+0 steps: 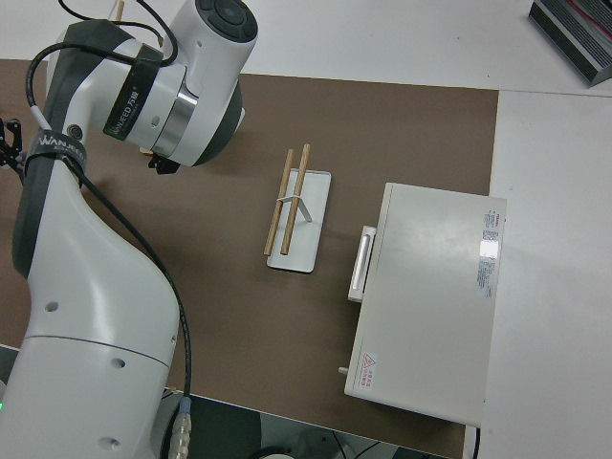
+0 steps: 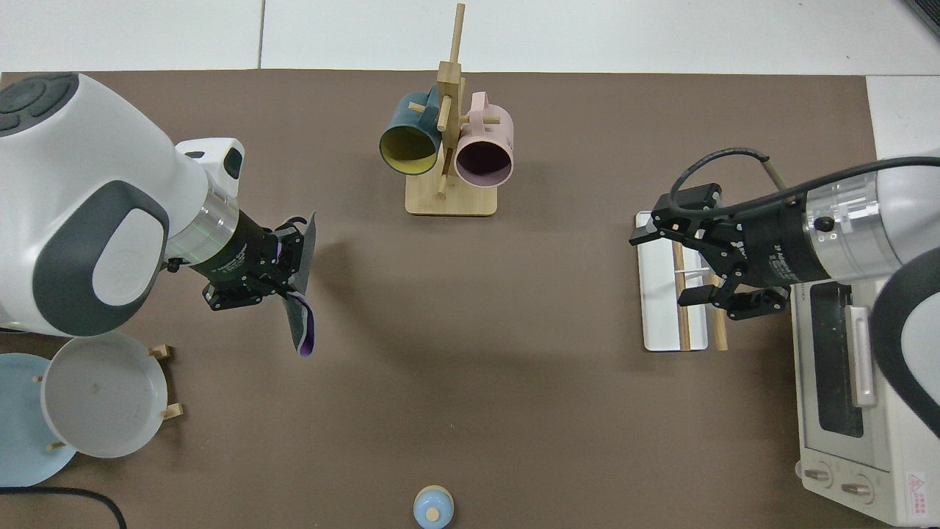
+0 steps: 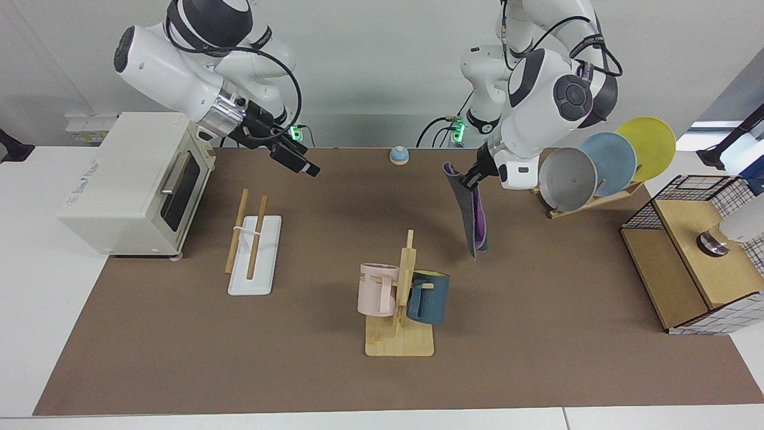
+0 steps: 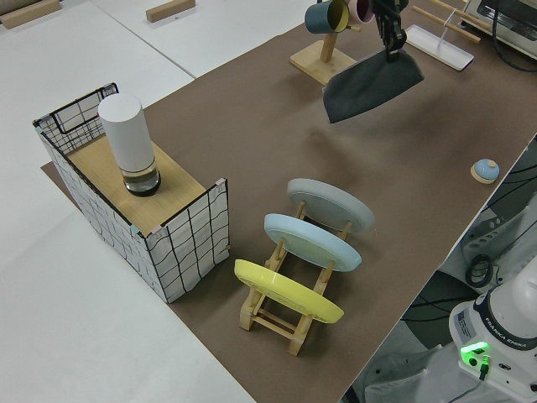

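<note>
My left gripper [image 2: 291, 256] is shut on a grey and purple cloth [image 3: 478, 222], which hangs above the mat between the plate rack and the mug tree. My right gripper [image 2: 661, 264] stands open high up, off to the side of the white stand with wooden rods [image 2: 656, 308], left of the white oven [image 2: 899, 441], with nothing seen between its fingers. The mug tree [image 2: 449, 198] holds a teal mug [image 2: 410, 132] and a pink mug [image 2: 485, 141].
Plates stand in a wooden rack [image 3: 573, 209] beside a wire-sided shelf [image 3: 673, 301] with a white cylinder. A small blue round object [image 2: 433, 507] lies near the mat edge. The middle of the brown mat is clear.
</note>
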